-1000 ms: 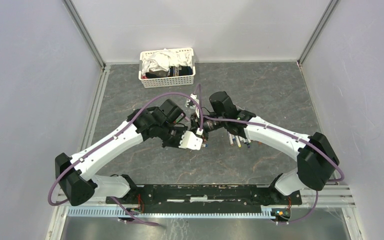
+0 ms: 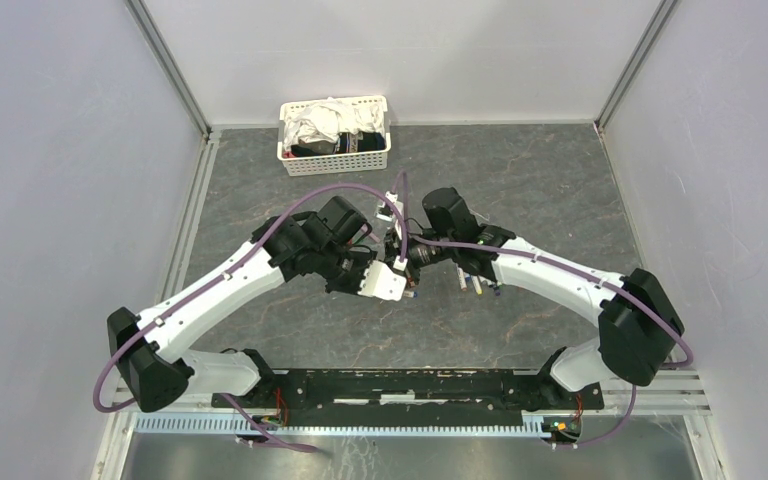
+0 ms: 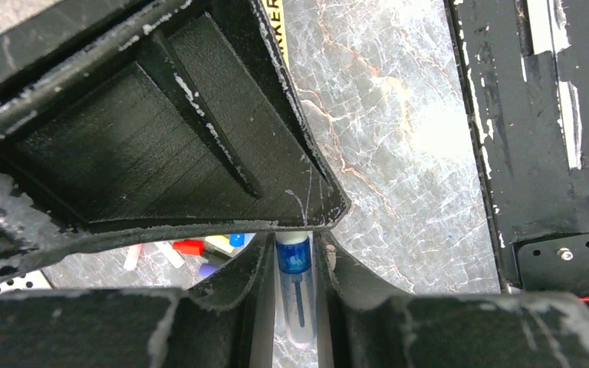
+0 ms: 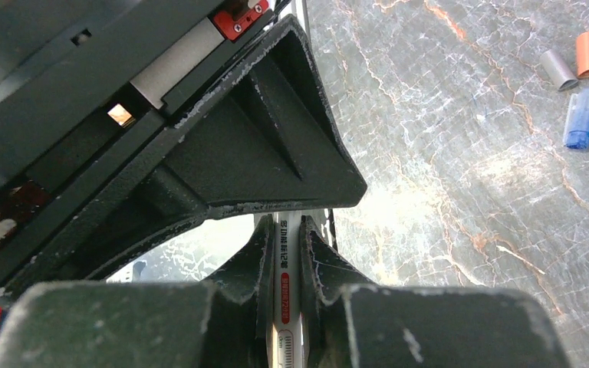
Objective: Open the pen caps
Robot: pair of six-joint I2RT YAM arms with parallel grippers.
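In the right wrist view a white marker (image 4: 285,261) with printed lettering stands between the fingers of my right gripper, which is shut on it. The left wrist view has a clear cap (image 3: 298,322) with a blue marker section and a dark tip inside it. My left gripper's fingers (image 3: 257,268) lie close along both sides of that cap; whether they press on it cannot be told. From above, both grippers meet near the table's middle, and the arms hide most of the marker.
Loose caps lie on the marbled table: an orange cap (image 4: 588,54), a grey cap (image 4: 558,70), and blue ones beside them. Several markers (image 2: 470,281) lie under the right arm. A white basket (image 2: 334,163) with cloth stands at the back. The front table area is clear.
The right arm has shifted slightly toward the front and right. My left arm has barely moved. The basket is unchanged.
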